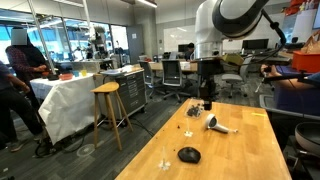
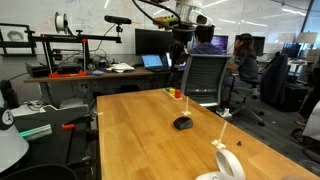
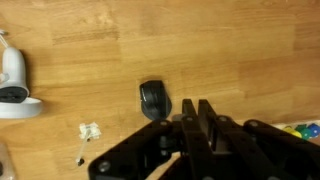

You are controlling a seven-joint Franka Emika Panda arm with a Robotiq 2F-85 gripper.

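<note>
Above the wooden table, my gripper appears shut, its dark fingertips close together in the wrist view. I cannot make out any object between them. Below and slightly left of the fingertips in that view lies a black mouse-shaped object on the wood. It is apart from the gripper and shows near the front of the table in exterior view 1. A white lamp-like object lies at the left of the wrist view. A small white piece with a thin stem is near it.
Colourful small items lie at the table's edge in the wrist view. Greyish clutter sits towards the far end in exterior view 1. A wooden stool stands beside the table. Much of the tabletop is bare.
</note>
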